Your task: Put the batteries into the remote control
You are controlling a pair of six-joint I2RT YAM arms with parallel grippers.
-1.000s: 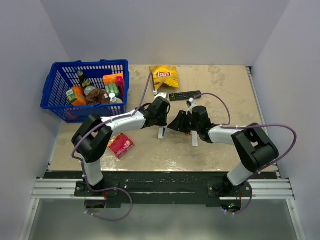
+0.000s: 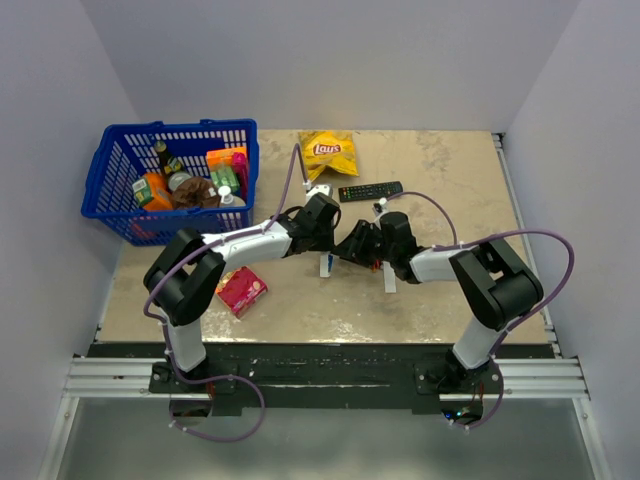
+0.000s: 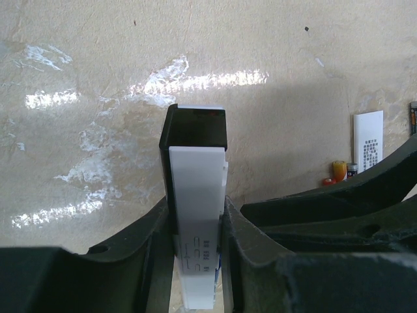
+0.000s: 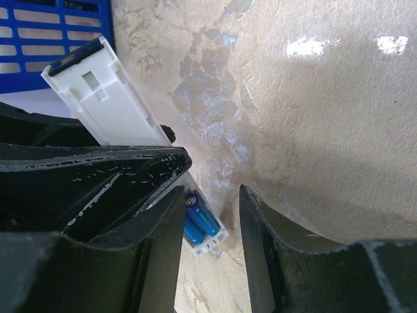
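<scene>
My left gripper is shut on a white remote [image 3: 199, 176], held at mid-table. In the right wrist view the remote [image 4: 104, 98] has its battery compartment uncovered, with two blue batteries [image 4: 202, 214] in its lower end. A black finger of the left gripper crosses its middle. My right gripper stands open beside that lower end, its left finger close to the batteries. Loose batteries [image 3: 345, 169] lie on the table by a white piece [image 3: 368, 140], probably another remote or a cover.
A blue basket [image 2: 170, 225] of goods fills the back left. A yellow chip bag [image 2: 328, 150] and a black remote [image 2: 370, 190] lie at the back. A red box [image 2: 243, 292] lies front left. The front centre is clear.
The right arm has moved slightly inward, bringing my right gripper a little nearer the held remote. The left arm and the remote look almost still.
</scene>
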